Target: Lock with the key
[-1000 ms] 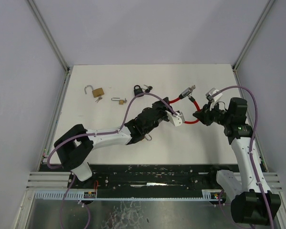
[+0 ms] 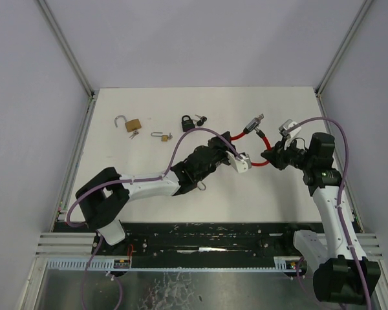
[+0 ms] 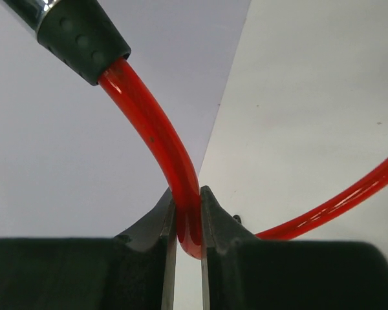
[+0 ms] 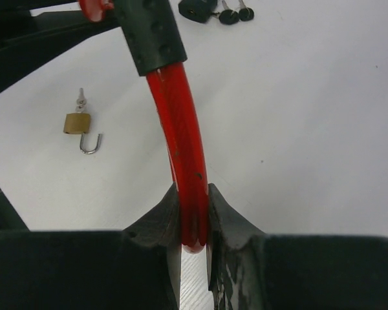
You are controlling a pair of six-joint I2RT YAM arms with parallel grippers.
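Observation:
A red cable lock (image 2: 259, 163) is held raised between both arms, bent into a loop. Its dark-ended metal lock body (image 2: 253, 124) points up and away at the top of the loop, with a small silvery piece, perhaps the key (image 2: 259, 117), at its far end. My left gripper is shut on the red cable (image 3: 158, 139), below the dark sleeve (image 3: 84, 39). On the other side, my right gripper grips the cable (image 4: 181, 123) under its own dark sleeve (image 4: 149, 32). Whether the two ends are joined is hard to tell.
On the table's left lie a large brass padlock (image 2: 133, 125) and an open shackle (image 2: 119, 119). A small brass padlock (image 2: 166, 137) and a black padlock (image 2: 187, 123) with keys (image 2: 201, 119) lie nearer the middle. The far right of the table is clear.
Both arms hold nearly the same pose. The right gripper and the lock body have shifted very slightly; both grippers stay on the cable.

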